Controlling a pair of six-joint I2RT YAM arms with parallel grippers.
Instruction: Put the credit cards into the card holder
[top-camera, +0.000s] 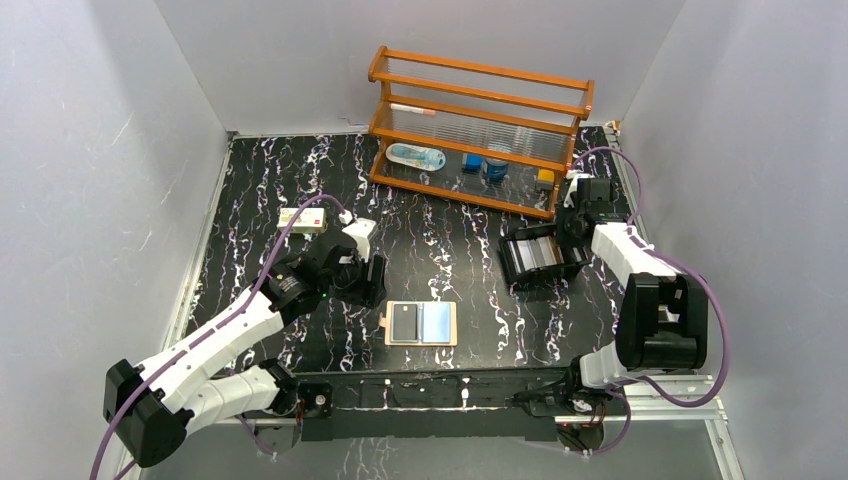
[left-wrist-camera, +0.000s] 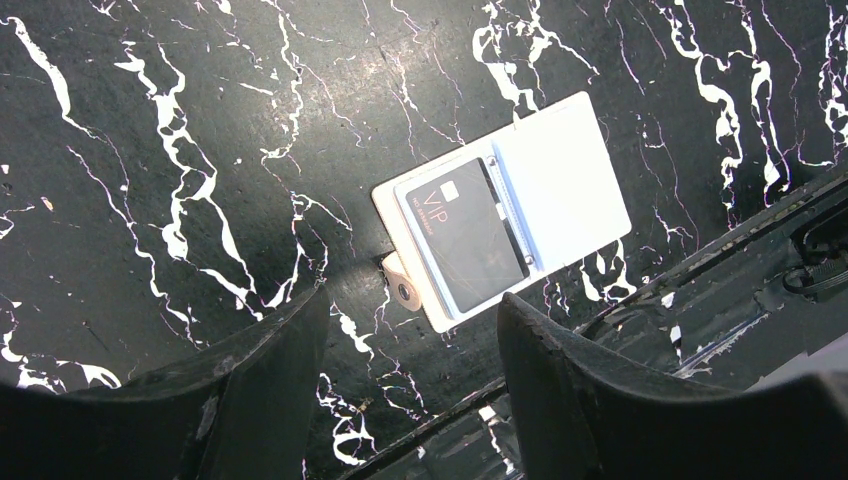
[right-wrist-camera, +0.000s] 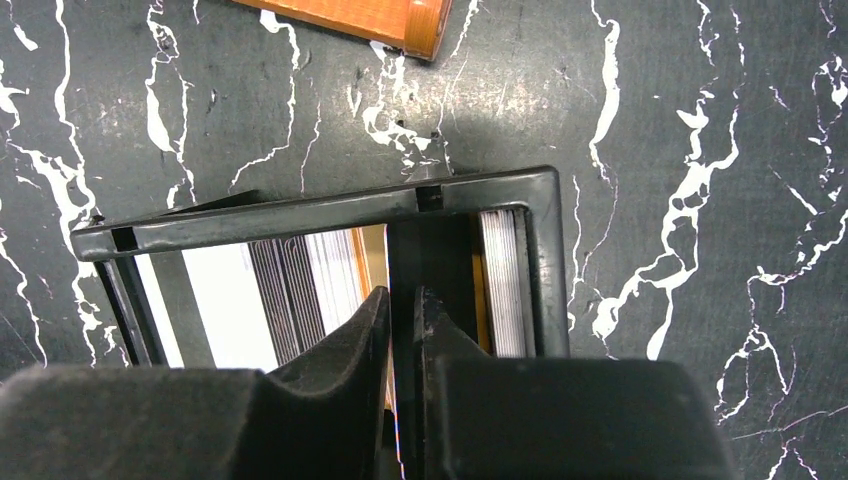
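Observation:
An open card holder (left-wrist-camera: 402, 283) with a snap tab lies flat near the table's front edge, a dark VIP card (left-wrist-camera: 465, 235) in its left side. Over the table to its upper left, my left gripper is open and empty. At the right, a black box (top-camera: 541, 256) holds several upright cards (right-wrist-camera: 235, 300), seen edge-on. My right gripper is over the box's right part, its fingers only a narrow gap apart. A thin bright card edge (right-wrist-camera: 389, 262) runs between them, close to the left finger; a firm hold cannot be made out.
A wooden shelf (top-camera: 480, 198) stands behind the black box, its near corner close to my right gripper. A small pale box (top-camera: 303, 220) sits behind the left arm. Bare table lies between the card holder and the black box.

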